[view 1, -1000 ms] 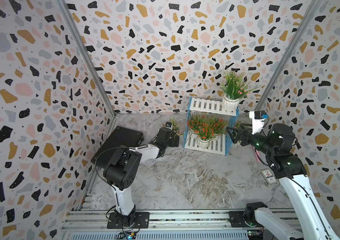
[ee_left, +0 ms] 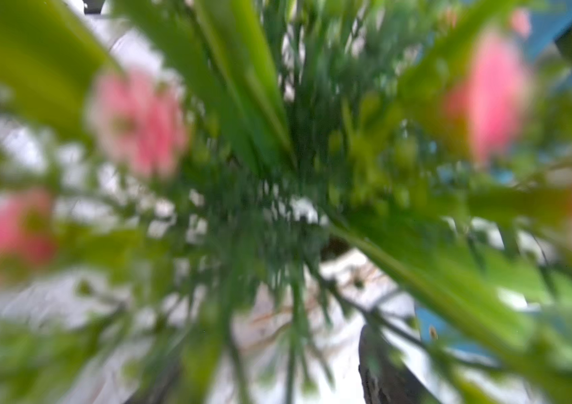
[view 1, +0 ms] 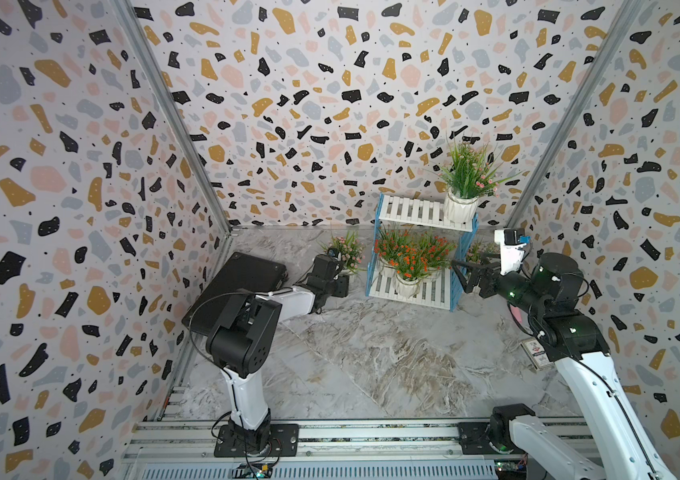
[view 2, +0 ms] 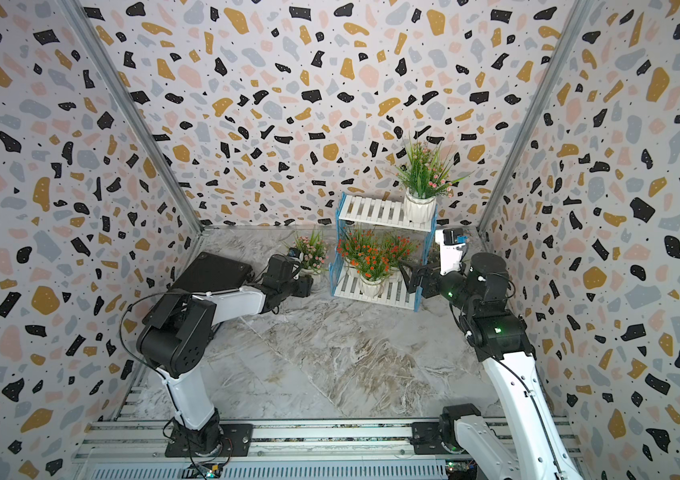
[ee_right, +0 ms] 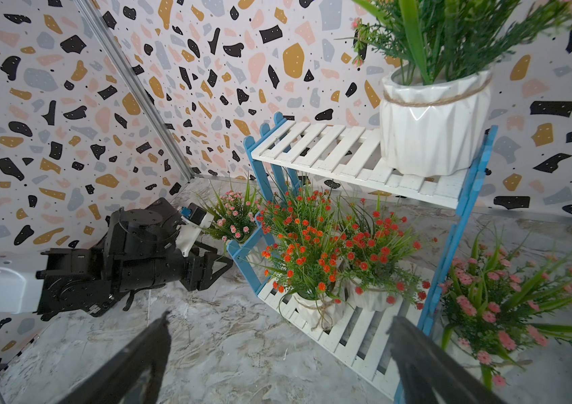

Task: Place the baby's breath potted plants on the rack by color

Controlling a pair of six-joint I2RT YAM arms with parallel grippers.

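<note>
A blue-and-white rack [view 1: 416, 209] holds a pink-flowered plant [view 1: 461, 206] on its upper shelf and orange-red plants [ee_right: 299, 262] below. A pink plant [view 2: 311, 252] stands left of the rack, its foliage filling the blurred left wrist view. My left gripper [view 2: 301, 285] is at this plant; its fingertips are mostly hidden, so its hold is unclear. My right gripper is open at the rack's right, nothing between its fingers. Another pink plant [ee_right: 484, 316] stands on the floor right of the rack.
A black flat case [view 1: 219, 280] lies at the left. A small box [view 1: 538, 353] lies at the right. The marble surface in front of the rack is clear. Patterned walls enclose three sides.
My left gripper has shifted slightly left, with more of the left pink plant now showing. My right gripper has moved slightly down.
</note>
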